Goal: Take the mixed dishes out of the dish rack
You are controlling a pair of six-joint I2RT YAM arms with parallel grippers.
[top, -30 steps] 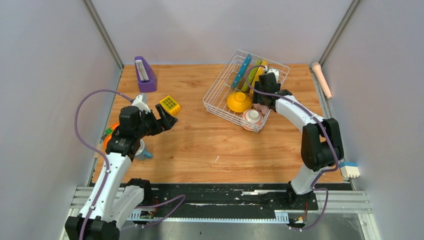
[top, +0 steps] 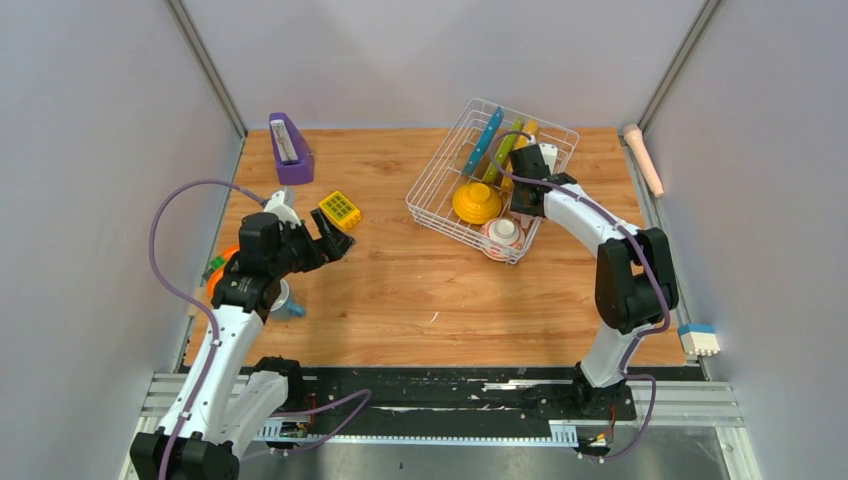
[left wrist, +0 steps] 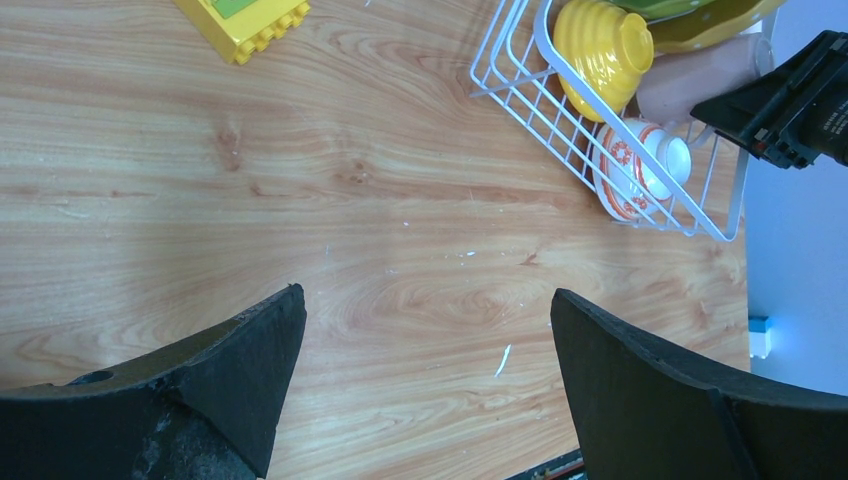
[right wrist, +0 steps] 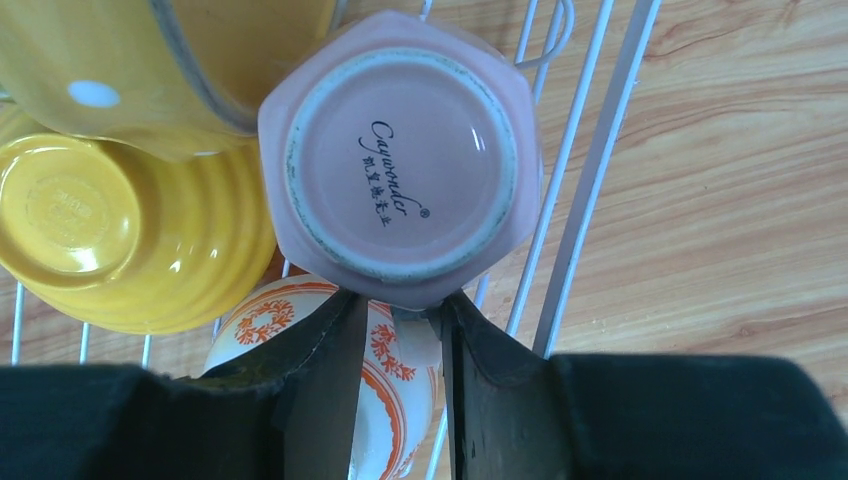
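Observation:
Mixed dishes fill the white wire rack [top: 440,224]: a blue plate [top: 483,140], a green one [top: 503,150], a yellow dotted one [right wrist: 90,60], a yellow bowl [top: 477,203] and a white bowl with red pattern [top: 502,234]. A pink mug [right wrist: 400,170] shows its base in the right wrist view. Its handle [right wrist: 416,338] lies between the fingers of my right gripper, which is part open, with a narrow gap left of the handle. My left gripper is wide open and empty over bare table.
A blue mug [top: 288,303] and an orange item [top: 216,281] stand partly hidden by the left arm. Beyond it lie a yellow block [top: 340,209] and a purple metronome-like object [top: 291,148]. Bare tabletop [top: 450,310] stretches in front of the rack.
The right arm has shifted slightly left and toward the front over the rack's right side, covering more of the pink mug. My left arm and the dishes look unmoved.

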